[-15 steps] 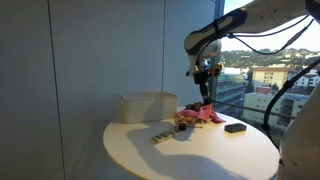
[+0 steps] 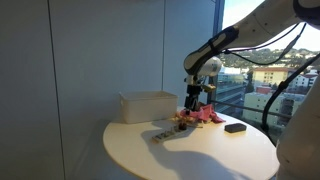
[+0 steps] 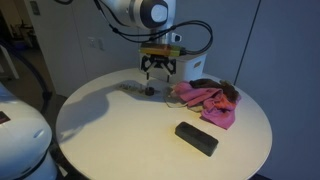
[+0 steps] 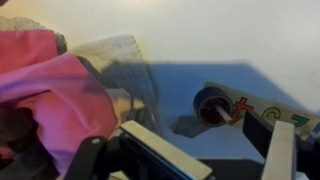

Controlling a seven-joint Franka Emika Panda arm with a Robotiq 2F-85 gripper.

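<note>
My gripper (image 3: 158,68) hangs above the far part of the round white table, its fingers apart and nothing visible between them. In the wrist view the fingers (image 4: 165,152) stand wide of each other at the bottom edge. Ahead of them is a small dark round container (image 4: 211,106) with something thin and pale in it. It touches or overlaps a light strip with coloured figures (image 4: 262,106). A pink cloth (image 4: 68,98) lies to the left in that view, with a grey cloth (image 4: 122,62) beside it.
A whitish bin (image 2: 148,107) stands at the table's back edge. A black oblong case (image 3: 196,138) lies apart from the cloth pile. The table's near side (image 3: 125,140) is bare, and a window borders the table on the right in exterior view 1.
Since about a second ago my gripper has swung left in exterior view 1. The arm is lower now than about a second ago, closer to the table. The objects look unmoved.
</note>
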